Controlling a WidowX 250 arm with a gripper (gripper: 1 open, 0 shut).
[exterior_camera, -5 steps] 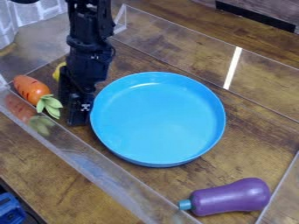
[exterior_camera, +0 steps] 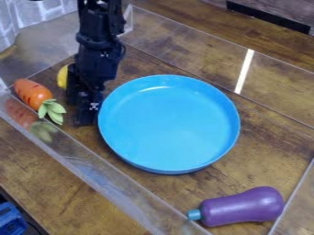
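My black gripper (exterior_camera: pixel 84 103) hangs low at the upper left, just left of a blue plate (exterior_camera: pixel 168 123), its fingertips down near the wooden surface and open. A yellow object (exterior_camera: pixel 62 75) is partly hidden behind it. An orange toy carrot (exterior_camera: pixel 32 94) with pale green leaves lies to the left of the fingers.
A purple toy eggplant (exterior_camera: pixel 240 207) lies at the lower right. Clear walls border the wooden workspace (exterior_camera: pixel 245 110). A blue object (exterior_camera: pixel 7 220) shows at the lower left corner. The wood right of the plate is clear.
My gripper has shifted slightly to the right in the view, pushing the plate along. The other things look unmoved.
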